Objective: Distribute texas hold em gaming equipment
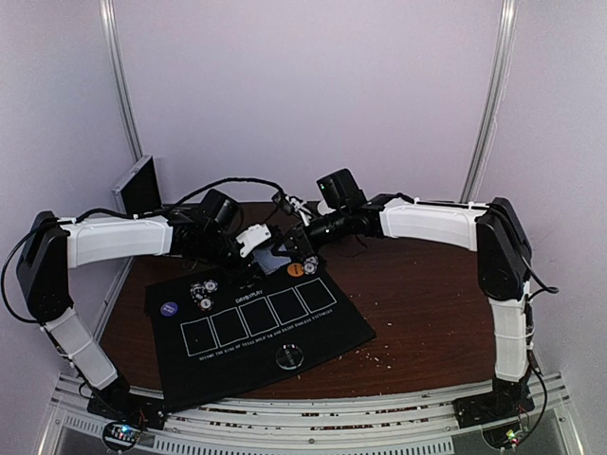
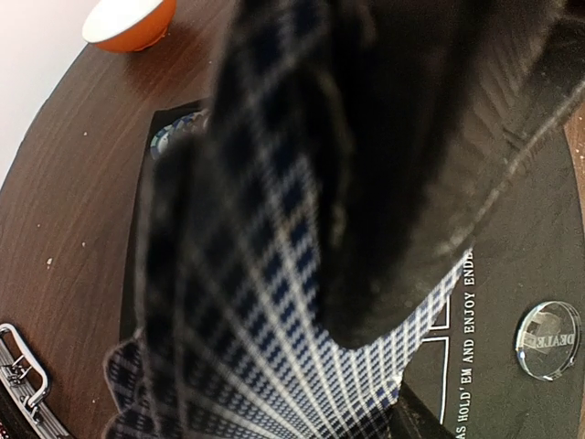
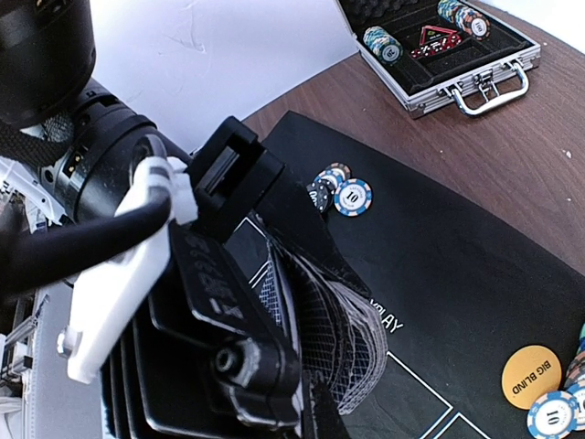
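A fan of playing cards (image 2: 283,366) with blue-and-white checked backs fills much of the left wrist view, close and blurred. In the right wrist view the same cards (image 3: 343,343) curve beside my left gripper's black parts. My left gripper (image 1: 254,273) is over the mat's back edge at the cards; its grip on them is mostly hidden. Close against it from the right, my right gripper (image 1: 288,250) is shut at the cards; whether any card is between its fingers is hidden. The black mat (image 1: 242,365) lies beneath.
Chips (image 3: 352,197) and an orange big blind disc (image 3: 532,376) lie on the mat, as do a purple disc (image 1: 169,309) and a clear dealer disc (image 1: 289,356). An open chip case (image 3: 430,91) and an orange-and-white bowl (image 2: 131,23) stand beyond. The table's right side is clear.
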